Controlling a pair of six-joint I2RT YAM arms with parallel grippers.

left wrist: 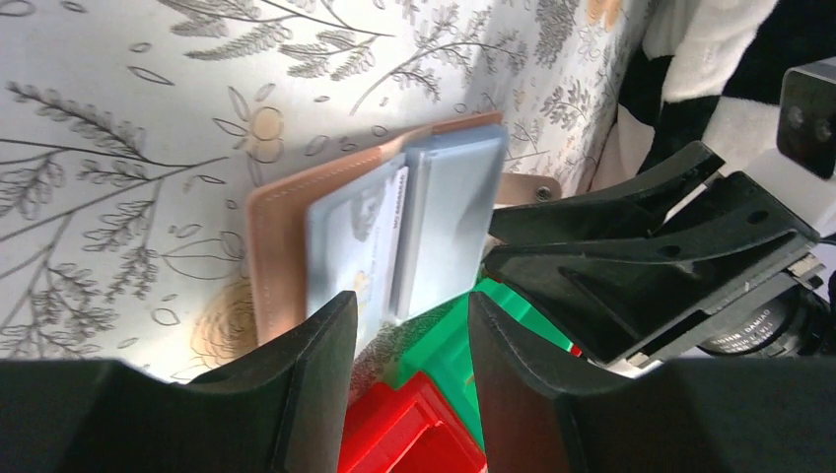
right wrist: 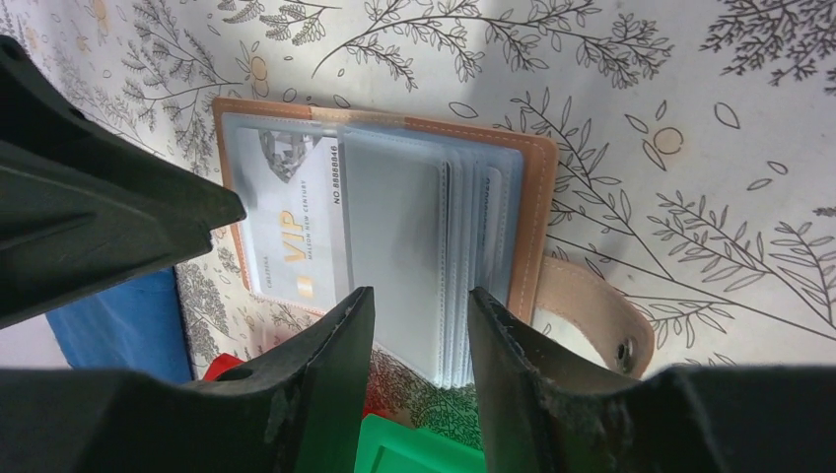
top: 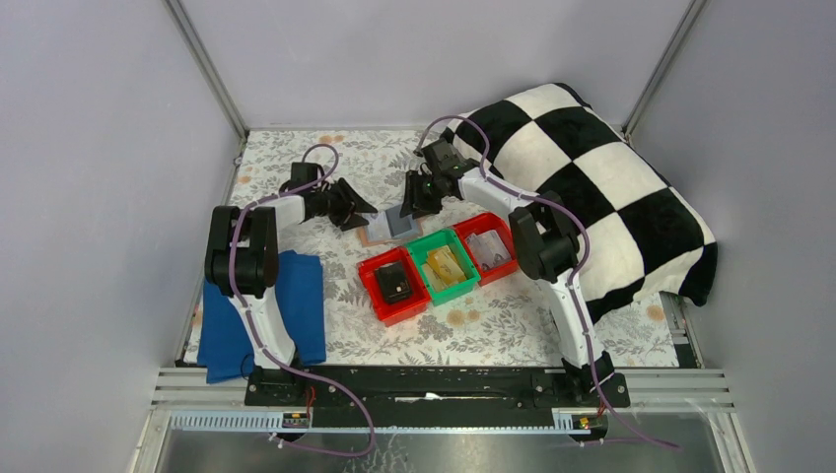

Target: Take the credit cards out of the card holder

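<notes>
The card holder (top: 398,227) lies open on the table, a tan cover with clear plastic sleeves. A white card marked VIP (right wrist: 296,222) shows in its left sleeve; the stacked sleeves (right wrist: 399,236) to the right look cloudy, and their contents are hard to tell. My left gripper is open over the left part of the holder, nothing between its fingers. Over the right sleeves' near edges, my right gripper stands open, its fingertips close to the sleeve edges; whether they touch I cannot tell. A strap with a snap (right wrist: 601,320) sticks out on the right.
In front of the holder stand a red box (top: 406,313) with a black item, a green box (top: 455,293) with a yellow card, and another red box (top: 501,273) with cards. A checkered pillow (top: 592,187) fills the right; blue cloth (top: 301,305) lies left.
</notes>
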